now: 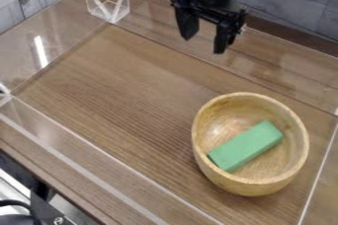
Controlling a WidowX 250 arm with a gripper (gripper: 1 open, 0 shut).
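Observation:
My black gripper hangs over the back middle of the wooden table, its fingers pointing down and apart, open with nothing visible between them. In the lower right a round tan bowl holds a green rectangular block, lying at a slant. The gripper is well above and behind the bowl, apart from it.
The wooden tabletop is clear across the middle and left. A clear V-shaped object stands at the back left. Dark surroundings show beyond the table's edges at the lower left, and a light grey wall at the upper left.

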